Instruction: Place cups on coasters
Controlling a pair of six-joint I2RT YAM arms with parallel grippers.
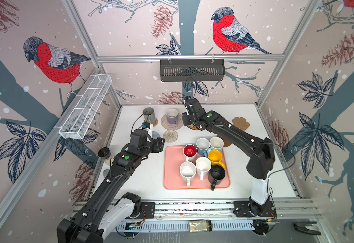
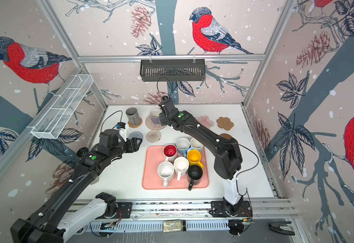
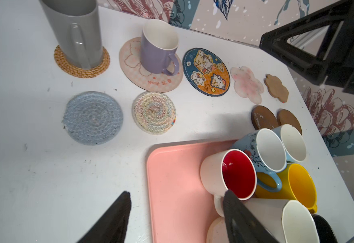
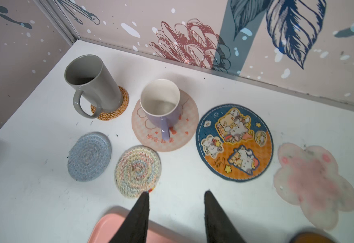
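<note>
On a woven orange coaster at the back left stands a grey mug. Beside it, a lilac cup rests upright on a round pink coaster. The blue-grey coaster, beige woven coaster, cartoon coaster and pink flower coaster are bare. Several cups, including a red-lined one and a yellow one, crowd the pink tray. My left gripper is open above the table left of the tray, empty. Over the back coasters, my right gripper is also open and empty.
Brown coasters lie at the back right. A dark-topped container stands at the left edge. Above the back wall area hangs a black rack. The tabletop's left part is otherwise clear; my right arm crosses over the tray's far side.
</note>
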